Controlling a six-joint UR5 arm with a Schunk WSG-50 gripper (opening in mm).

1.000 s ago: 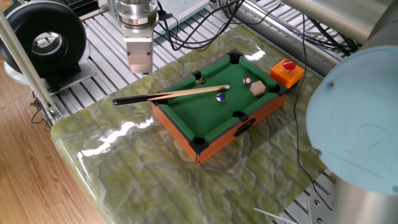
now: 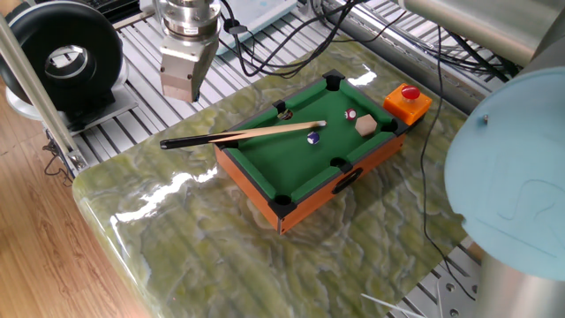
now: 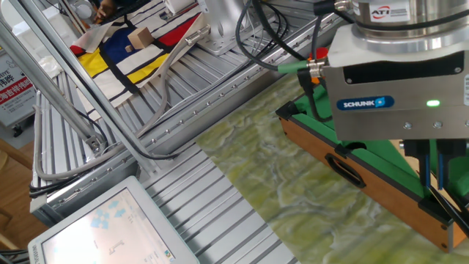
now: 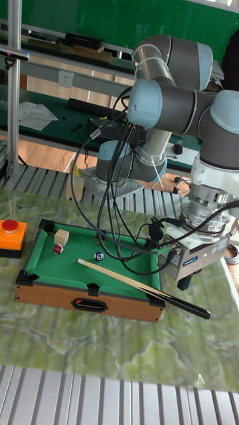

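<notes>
The cue stick [image 2: 265, 132] rests across the small pool table [image 2: 275, 196], its black butt [image 2: 184, 141] sticking out past one end. A blue ball [image 2: 313, 138] sits on the green cloth close to the cue's tip, and a red ball [image 2: 350, 114] lies farther off beside a wooden block [image 2: 365, 125]. My gripper [image 3: 435, 180] hangs above the cue-butt end, pointing down. Its two dark fingers [image 3: 423, 165] show at the right of exterior view 2 with a narrow gap, but how far they are parted is unclear. In exterior view 3 the fingers overlap. No object shows in them.
An orange box with a red button [image 2: 408, 104] stands by the pool table's far end. Black cables [image 4: 106, 205] hang from the arm. The green marbled surface [image 2: 221, 265] is clear in front. A tablet screen [image 3: 110, 227] lies off to one side.
In exterior view 1 the gripper body has shifted left and slightly up, turning as it went. The cue, balls and block have stayed in place.
</notes>
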